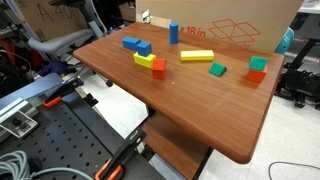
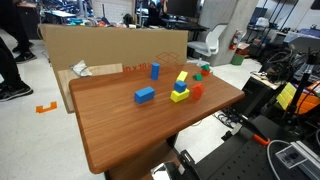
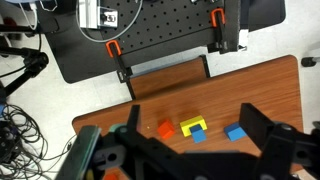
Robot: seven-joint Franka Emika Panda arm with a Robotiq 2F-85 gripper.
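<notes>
My gripper appears open at the bottom of the wrist view, its dark fingers spread wide with only the distant table and floor showing between them. On the wooden table [image 1: 225, 115] stands an upright blue block [image 1: 173, 33]. A flat blue block [image 1: 130, 43] lies at the left, beside another blue block [image 1: 144, 48] close against a yellow block [image 1: 145, 60]. Next to these sits a red block [image 1: 158, 66]. Farther right are a long yellow block [image 1: 198, 56] and a flat green block [image 1: 217, 69]. Another green block [image 1: 258, 63] rests on a red one [image 1: 256, 76].
A cardboard panel [image 2: 120, 47] borders the table's far side. The black perforated base [image 1: 70, 140] with orange-marked brackets stands across a floor gap from the table. Cables [image 1: 15, 165] lie at the lower left. Much of the near table surface is clear.
</notes>
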